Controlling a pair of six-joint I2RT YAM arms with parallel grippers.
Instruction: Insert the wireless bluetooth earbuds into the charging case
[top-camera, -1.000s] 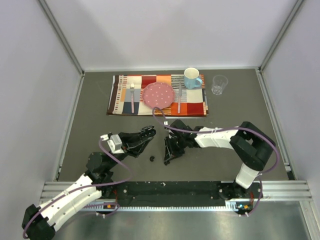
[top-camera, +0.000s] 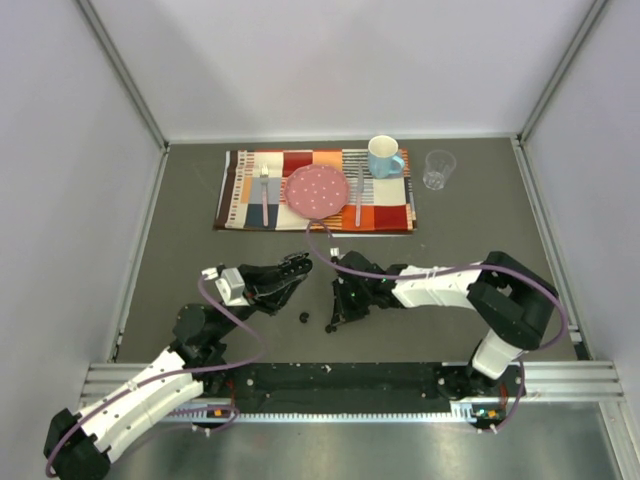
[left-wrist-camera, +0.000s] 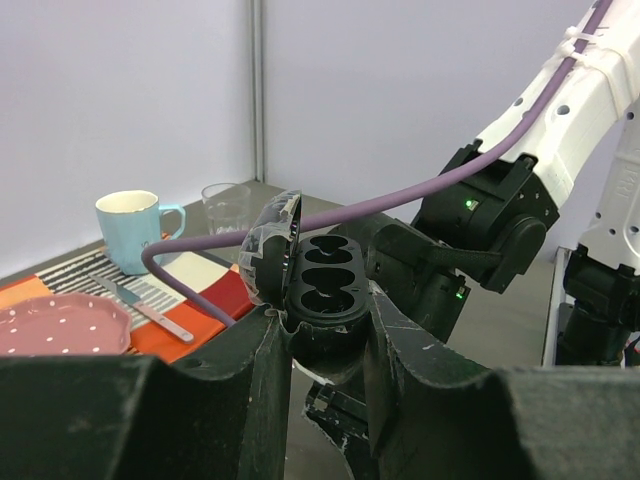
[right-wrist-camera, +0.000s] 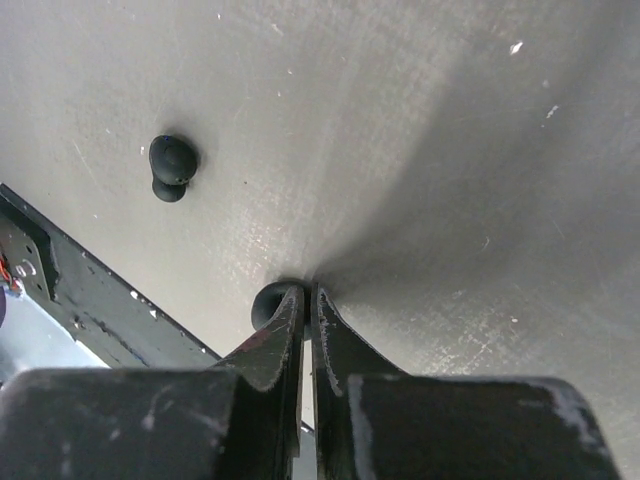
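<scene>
The black charging case, lid up, is held upright by my left gripper, which is shut on it; its empty-looking wells face upward. In the top view that case is raised at centre-left. My right gripper is shut, pointing down at the table, with one black earbud at its fingertips, partly hidden behind them; whether it is pinched cannot be told. A second earbud lies apart on the grey table, up and left in the right wrist view.
Behind are a striped placemat with a pink plate, fork and knife, a mug and a glass. The table's front edge is close to the earbuds.
The right arm has shifted slightly toward the front of the table. The left arm and the case have not moved.
</scene>
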